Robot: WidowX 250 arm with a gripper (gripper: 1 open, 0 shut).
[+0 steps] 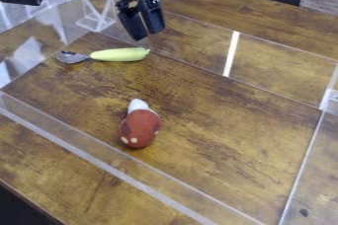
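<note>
My black gripper [148, 20] hangs at the top left over the back of the wooden surface, its fingers open as far as they show. Just below and left of it lies a silver spoon with a pale yellow-green handle. Lower in the middle sits a red toy mushroom-like object [138, 128] with a white end pointing toward the back.
Clear plastic walls [199, 201] border the wooden work area on several sides. A white strip [231, 53] runs at the back right. The right of the surface is free.
</note>
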